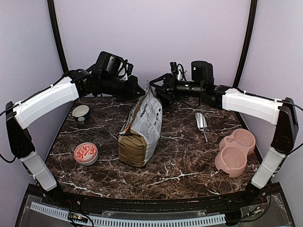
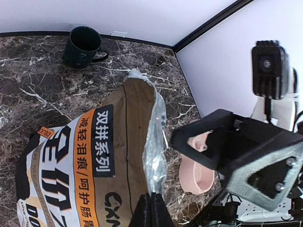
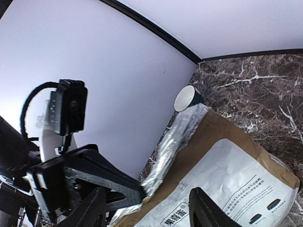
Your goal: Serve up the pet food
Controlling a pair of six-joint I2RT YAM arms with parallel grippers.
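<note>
The pet food bag (image 1: 144, 125) stands upright mid-table, its top drawn up into a narrow edge. My left gripper (image 1: 141, 91) is shut on that edge; in the left wrist view the clear seam (image 2: 154, 161) of the bag runs down into its closed fingertips. Beside the top, from the right, my right gripper has its fingers spread, with the bag's upper edge and printed panel showing between and beyond them. A metal scoop (image 1: 200, 122) lies right of the bag. The pink double bowl (image 1: 232, 157) rests at the front right.
A tin with a red patterned lid (image 1: 85, 152) sits at the front left. One mug (image 1: 81, 113) stands at the back left, and a dark green mug (image 2: 83, 47) is behind the bag. Clear table lies between bag and bowl.
</note>
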